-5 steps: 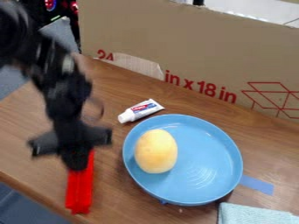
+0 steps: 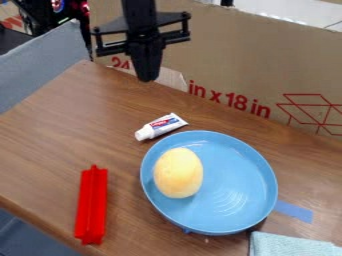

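The black gripper (image 2: pixel 144 62) is raised at the top left of the camera view, above the back of the table, clear of every object; whether its fingers are open or shut is hard to tell. A red elongated object (image 2: pixel 92 205) lies at the front left of the wooden table. A white toothpaste tube (image 2: pixel 159 127) lies behind a blue plate (image 2: pixel 235 191), which holds a pale yellow round item (image 2: pixel 178 172) on its left side.
A cardboard box wall (image 2: pixel 254 60) stands along the back. A pale blue cloth (image 2: pixel 287 246) lies at the front right corner. The left middle of the table (image 2: pixel 67 135) is bare.
The gripper has risen and moved back, from over the red object at the front left to high above the back of the table. The objects on the table look unmoved.
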